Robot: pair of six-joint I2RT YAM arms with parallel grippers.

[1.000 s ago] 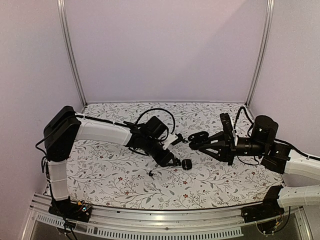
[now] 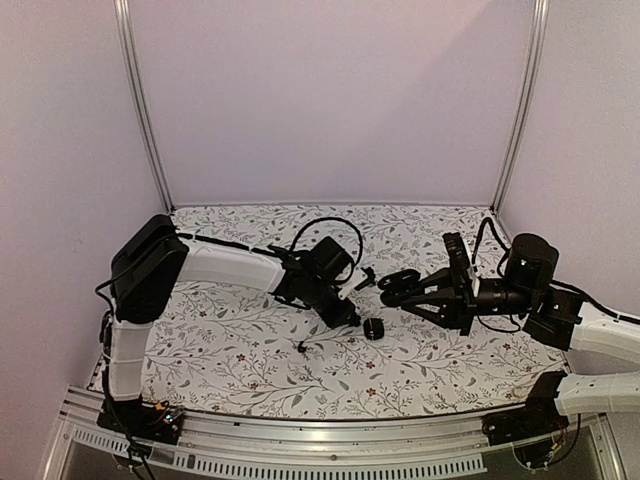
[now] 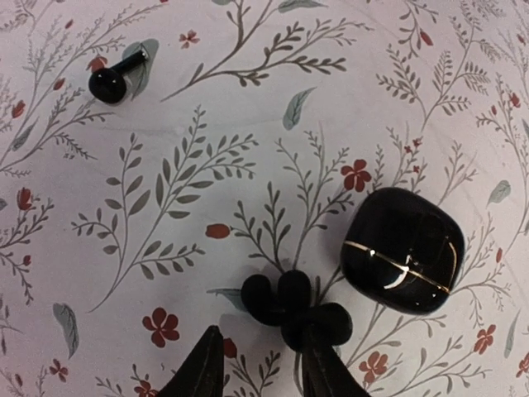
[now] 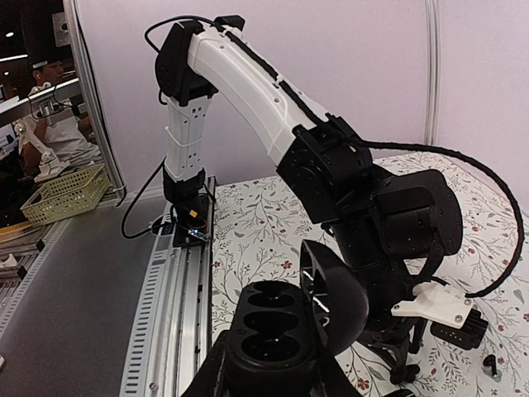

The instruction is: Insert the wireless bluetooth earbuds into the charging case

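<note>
A black open case [image 4: 269, 327] with three round wells and a raised lid [image 4: 335, 298] is held clear of the table, my right gripper shut on it. Down at the table, my left gripper stands part open, a gap between its fingers. Just ahead of it lies a lobed black piece [image 3: 277, 299], its near end [image 3: 318, 325] by the right fingertip; whether they touch, I cannot tell. A single black earbud with a stem [image 3: 111, 83] lies at the upper left of the left wrist view.
A closed, rounded black case with a gold line [image 3: 405, 248] rests on the table beside the lobed piece, close to my left fingers. In the top view, the patterned tabletop [image 2: 240, 385] is mostly bare toward the front edge.
Over the last second my left arm has shifted a little to the right, and its fingers have moved slightly near the closed case. The right arm and held case have shifted slightly rightward.
</note>
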